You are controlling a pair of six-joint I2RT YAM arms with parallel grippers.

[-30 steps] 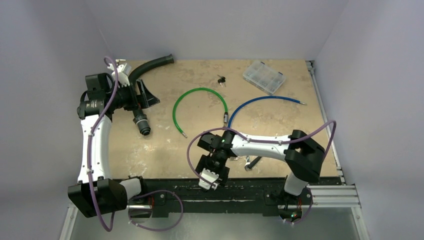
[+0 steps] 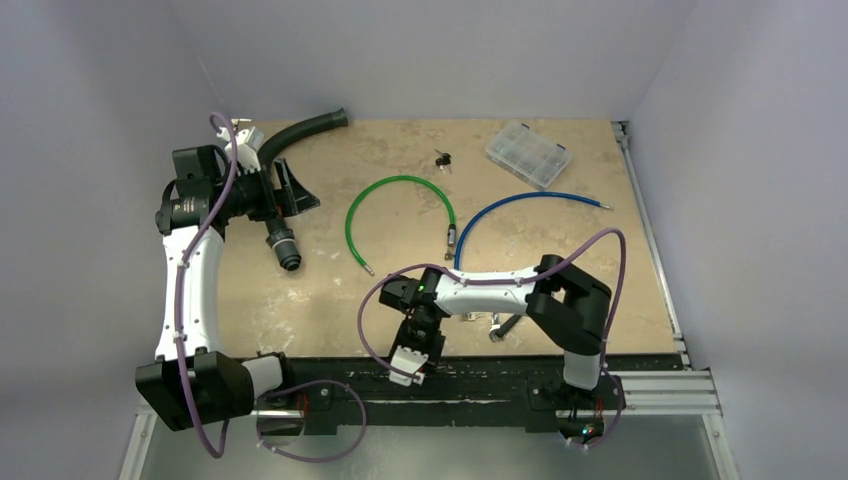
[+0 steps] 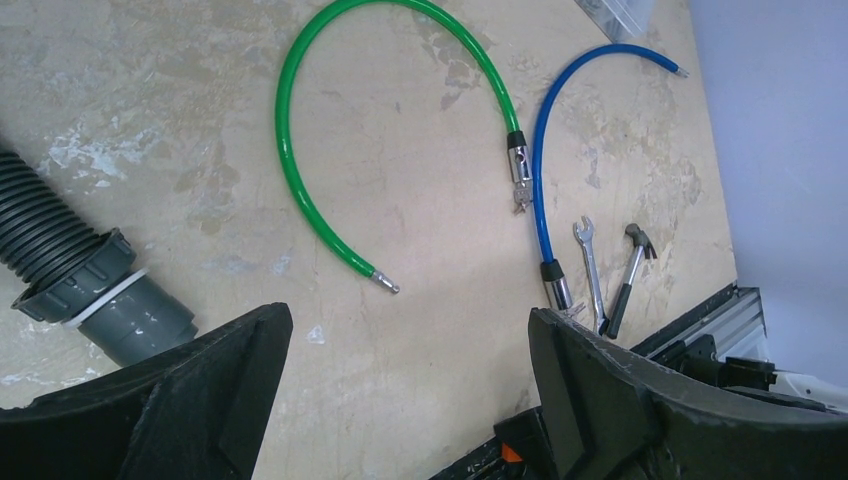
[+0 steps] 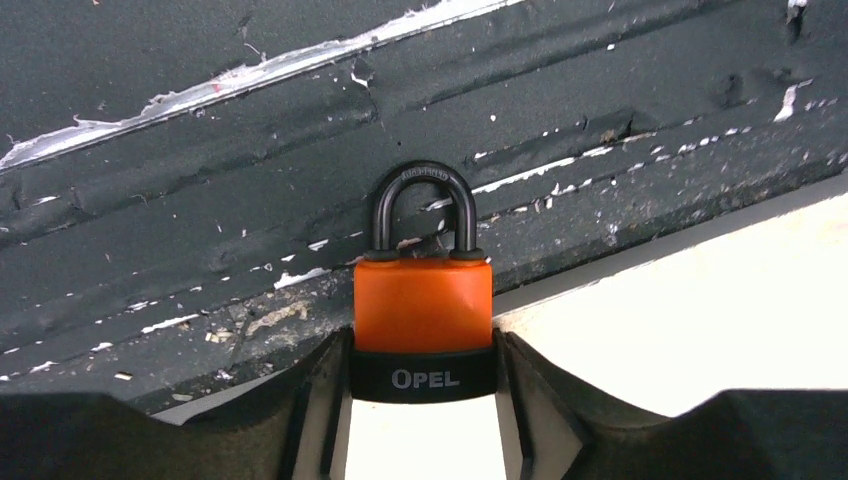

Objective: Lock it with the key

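Observation:
An orange padlock (image 4: pixel 424 305) with a black band and a closed-looking black shackle is pinched at its lower band in the right wrist view; my right gripper is shut on it. It hangs over the dark front rail, and its keyhole is out of sight. My left gripper is open and empty above the left of the table. A small bunch of keys (image 2: pixel 443 160) lies at the back middle. The green cable lock (image 3: pixel 287 130) and blue cable lock (image 3: pixel 540 175) have metal lock heads; what looks like a key sits at each.
A ribbed black hose (image 2: pixel 305 128) with a grey fitting (image 3: pixel 135 325) lies at the left. The clear organizer box (image 2: pixel 528 155) is at the back right. A wrench (image 3: pixel 590 265) and hammer (image 3: pixel 628 280) lie near the front right. Bare table surrounds the keys.
The right arm has shifted left along the front edge in the top view, its gripper ending slightly further left. The left arm and the table objects look unmoved.

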